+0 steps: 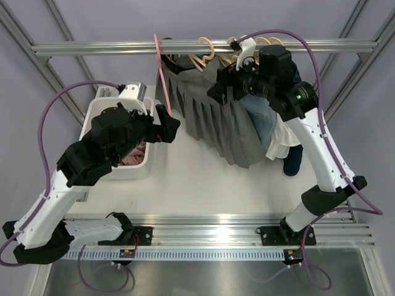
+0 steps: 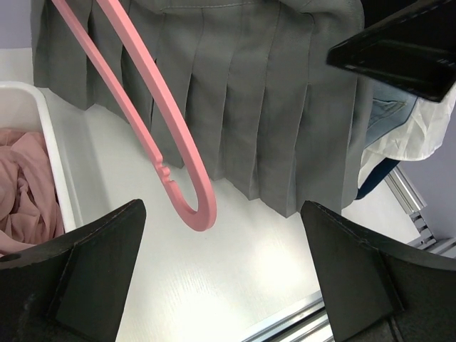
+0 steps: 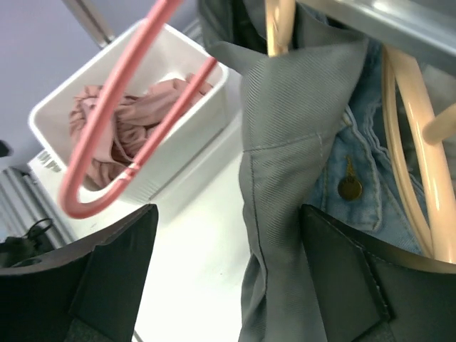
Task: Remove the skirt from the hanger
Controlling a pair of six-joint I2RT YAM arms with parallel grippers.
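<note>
A grey pleated skirt point(image 1: 210, 123) point(image 2: 228, 107) hangs from wooden hangers point(image 1: 205, 43) on the rail, beside jeans and white cloth. My right gripper point(image 1: 225, 92) is at the skirt's upper part; in the right wrist view its fingers point(image 3: 349, 285) stand apart, with a grey fold point(image 3: 271, 178) near the right one. My left gripper point(image 1: 166, 129) stands open below a pink hanger point(image 2: 192, 164) that hangs with no garment on it, nothing between its fingers.
A white bin point(image 1: 129, 169) with pink cloth point(image 2: 21, 185) stands at the left. The floor below the skirt is clear. The metal rail point(image 1: 111, 48) spans the top.
</note>
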